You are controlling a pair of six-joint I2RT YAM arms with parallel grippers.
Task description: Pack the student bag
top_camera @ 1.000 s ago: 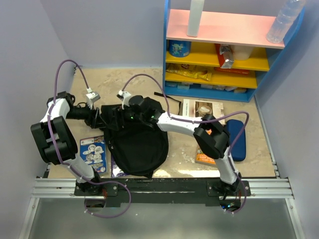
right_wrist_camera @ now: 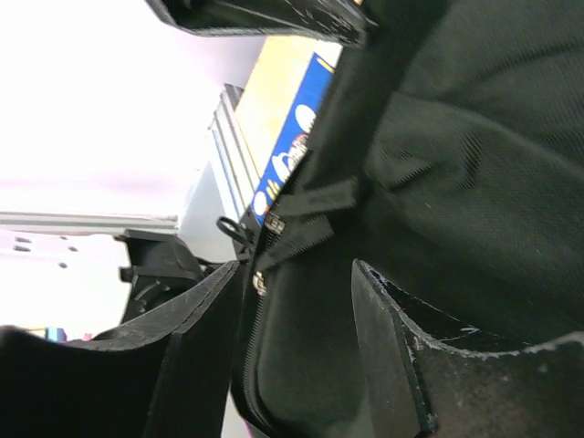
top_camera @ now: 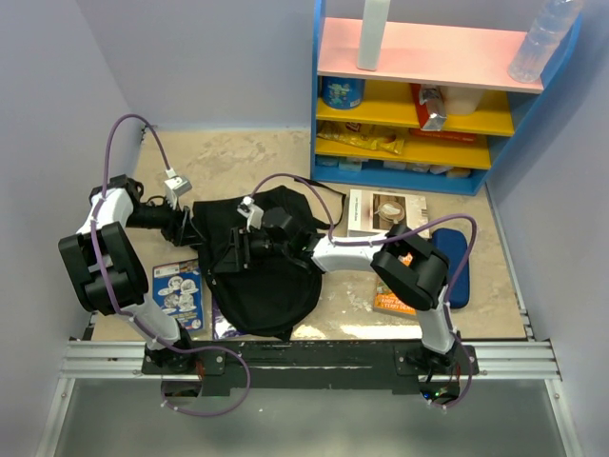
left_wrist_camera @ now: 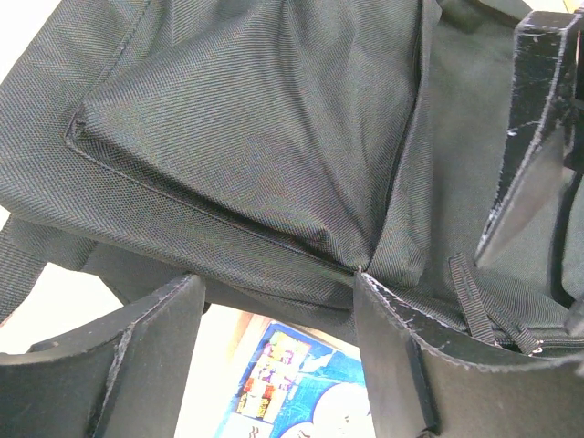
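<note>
The black backpack (top_camera: 266, 295) lies flat on the table, its fabric, zipper and tabs filling much of both wrist views. At its upper left edge is my left gripper (top_camera: 186, 233), fingers apart over the fabric (left_wrist_camera: 228, 164). My right gripper (top_camera: 238, 257) is over the bag's left-middle part, fingers apart above the zipper (right_wrist_camera: 265, 292) and dark cloth. I see nothing clearly held in either. A blue sticker book (top_camera: 176, 290) lies left of the bag. A book (top_camera: 385, 205), an orange book (top_camera: 395, 300) and a blue case (top_camera: 452, 271) lie to the right.
A blue shelf unit (top_camera: 495, 171) with bottles, packets and containers stands at the back right. Walls bound both sides. Bare table shows at the back left and between the bag and the books on the right.
My right gripper has moved toward the front of the bag. My left arm looks unchanged.
</note>
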